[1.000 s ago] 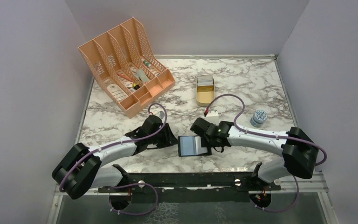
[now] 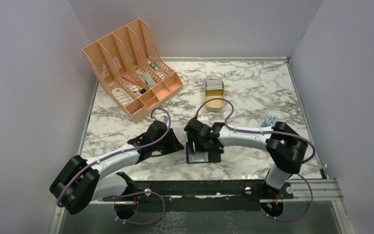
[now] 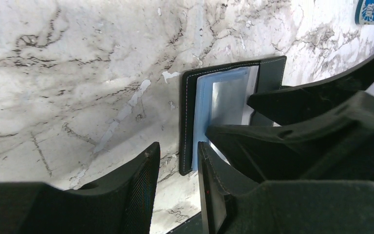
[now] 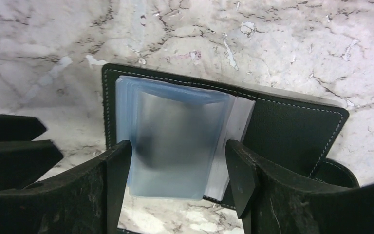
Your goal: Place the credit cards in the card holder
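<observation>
A black card holder point(image 4: 297, 131) lies open on the marble table at the front centre, with blue-tinted clear sleeves point(image 4: 173, 141) and a pale strip along them. My right gripper stands open over the sleeves, its fingertips either side of them. My left gripper is beside the holder's left, its fingertips somewhat apart, with nothing seen between them. It shows at the left edge of the right wrist view too. In the top view the holder is partly hidden under my right gripper.
A peach organizer point(image 2: 141, 105) with assorted items stands at the back left. A yellow box point(image 2: 214, 102) with pale cards sits at the back centre. A round blue-and-white can point(image 2: 271, 122) stands at the right. The table's back right is clear.
My right gripper has moved left over the card holder's sleeves, covering more of them in the top view. My left gripper has shifted slightly left.
</observation>
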